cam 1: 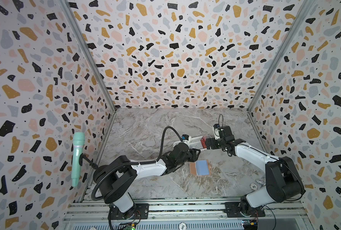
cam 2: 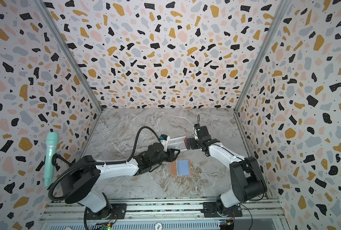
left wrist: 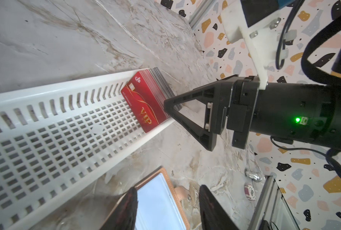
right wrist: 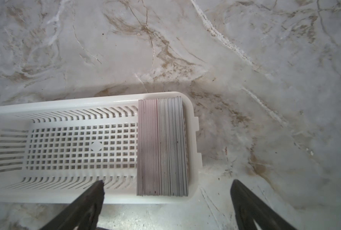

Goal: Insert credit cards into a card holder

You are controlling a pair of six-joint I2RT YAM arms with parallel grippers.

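Note:
Red cards marked VIP (left wrist: 141, 101) stand on edge, packed with grey ones at the right end of a white slotted basket (left wrist: 74, 82). From above, in the right wrist view, the card stack (right wrist: 162, 147) shows as thin edges. My right gripper is open over that end of the basket, with no card between its blurred fingers. The card holder, brown-edged with a pale blue inside (left wrist: 158, 203), lies spread flat on the table in front of the basket. Above it my left gripper stands open and empty.
The left part of the basket (right wrist: 74, 103) is empty. Marble table (right wrist: 277, 76) lies bare behind and to the right of it. Small objects (cam 1: 256, 184) lie near the front right edge.

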